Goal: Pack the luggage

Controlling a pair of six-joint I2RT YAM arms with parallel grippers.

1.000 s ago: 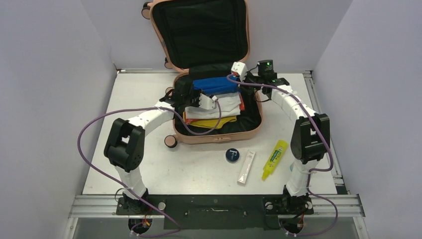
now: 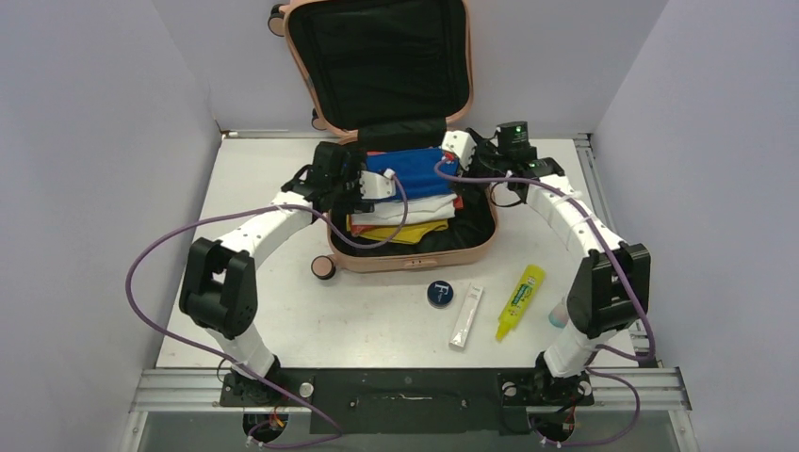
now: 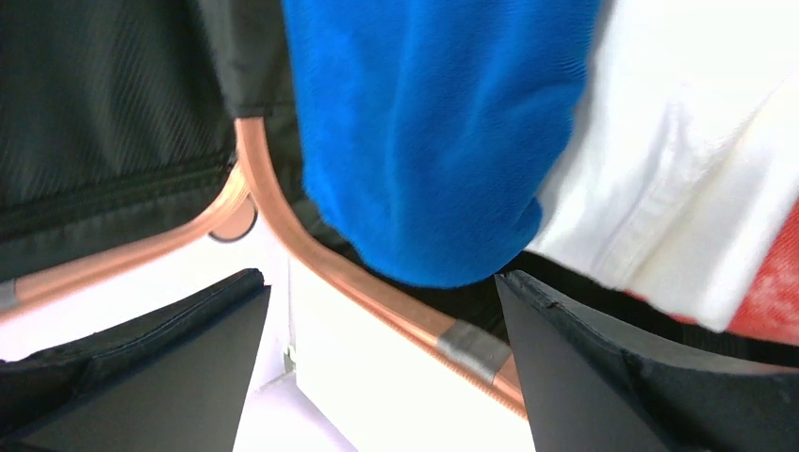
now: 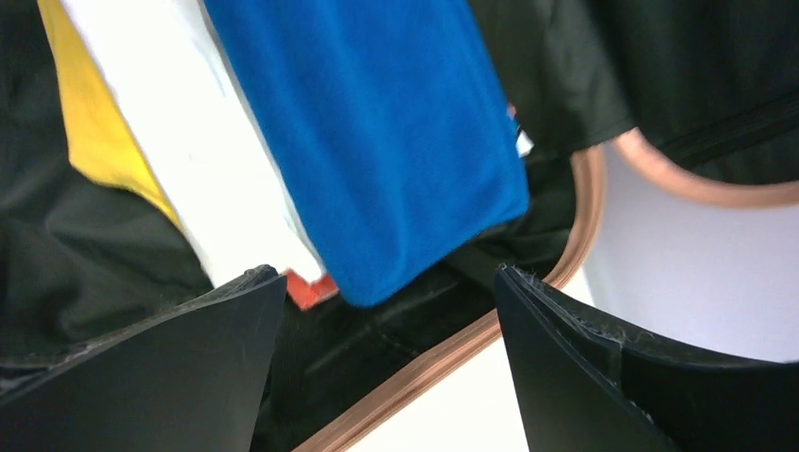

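Observation:
An open pink suitcase point(image 2: 420, 263) holds folded clothes: blue cloth point(image 2: 405, 162) at the back, white cloth point(image 2: 405, 209) in front, yellow cloth point(image 2: 415, 232) and some red. My left gripper stands open over the blue cloth's left end, with nothing held; the suitcase rim runs below it. My right gripper is open over the other end of the blue cloth point(image 4: 396, 188), also empty, near the suitcase's right side.
On the table's front part lie a round dark tin point(image 2: 440, 293), a white tube box point(image 2: 466, 315), a yellow bottle point(image 2: 518, 301) and a small bottle point(image 2: 558, 314) by the right arm. The front-left table is mostly clear.
Both arms have drawn back outward, the left toward the left, the right slightly right and toward the front. The blue cloth lies more spread out across the suitcase's back.

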